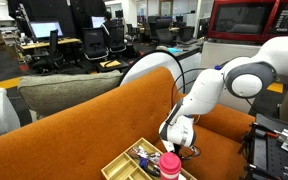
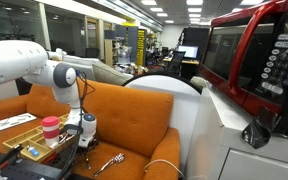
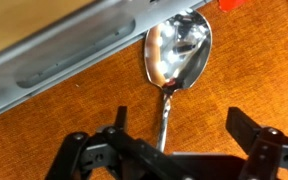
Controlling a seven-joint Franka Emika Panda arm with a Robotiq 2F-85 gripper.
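Observation:
A silver spoon (image 3: 179, 48) lies on the orange seat in the wrist view, its bowl toward the top and its handle running down toward my fingers. My gripper is open, one black finger on each side of the handle's line, with a wide gap between them. The handle's lower end is hidden behind the gripper body. In the first exterior view, the white wrist (image 1: 177, 132) is low over the seat beside the wooden tray (image 1: 117, 166); the fingers are too small there to make out.
A grey metal-like edge (image 3: 79, 45) crosses the upper left of the wrist view, close to the spoon. Near my wrist stands a pink-and-white cup (image 1: 170, 166). Another silver utensil (image 2: 109, 162) lies on the seat, and the orange backrest (image 1: 74, 125) rises behind.

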